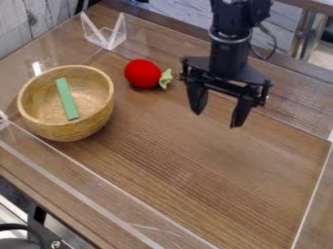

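Observation:
My gripper (pixel 217 102) hangs over the back middle of the wooden table, its two black fingers spread apart, with nothing seen between them. To its left lies a red tomato-like object (pixel 142 72) with a small green piece (pixel 166 78) at its right side. A wooden bowl (pixel 93 115) on the left holds a light green stick (pixel 66 105).
A clear plastic holder (pixel 105 31) stands at the back left, near a pale wall. The front and right of the table (pixel 208 185) are bare. A dark object lies at the bottom left corner.

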